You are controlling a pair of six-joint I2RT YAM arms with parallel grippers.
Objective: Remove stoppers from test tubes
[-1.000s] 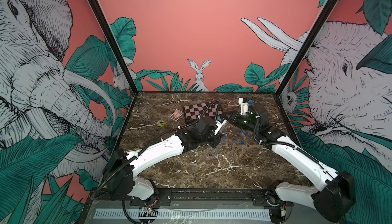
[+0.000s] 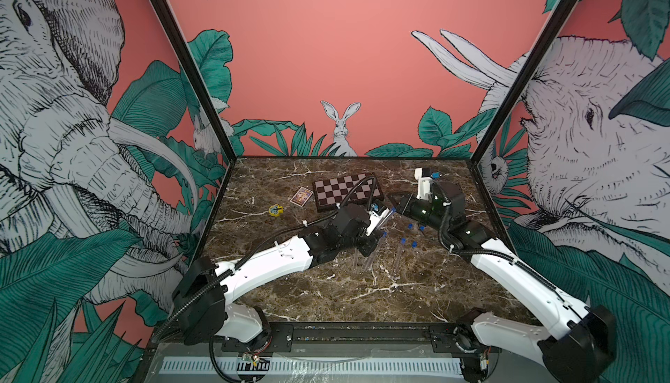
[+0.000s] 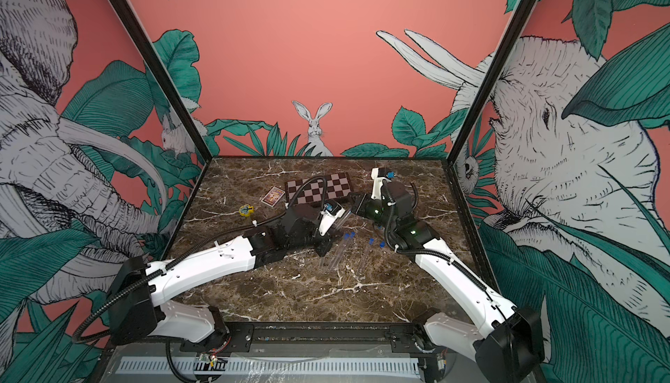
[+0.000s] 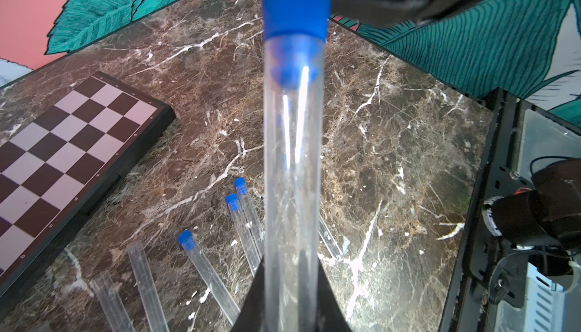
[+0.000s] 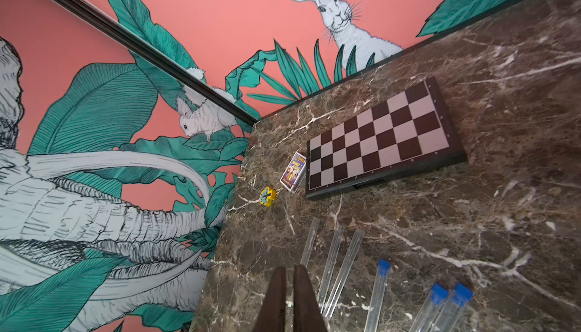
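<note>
A test tube (image 4: 292,180) is upright in the left wrist view, held shut in my left gripper, with its blue stopper (image 4: 296,11) on top, close under a dark part of the right arm. In the right wrist view, my right gripper has its fingers nearly together; I cannot tell whether anything is between them. More tubes lie on the marble table: some with blue stoppers, like this one (image 5: 376,295), and several without.
A chessboard (image 5: 375,144) lies behind the tubes, with a card box (image 5: 293,171) and a small yellow object (image 5: 267,196) to its left. The marble front of the table (image 2: 335,299) is clear.
The right arm has shifted slightly to the right in the top left view. The left arm is almost where it was a second ago, still with the tube.
</note>
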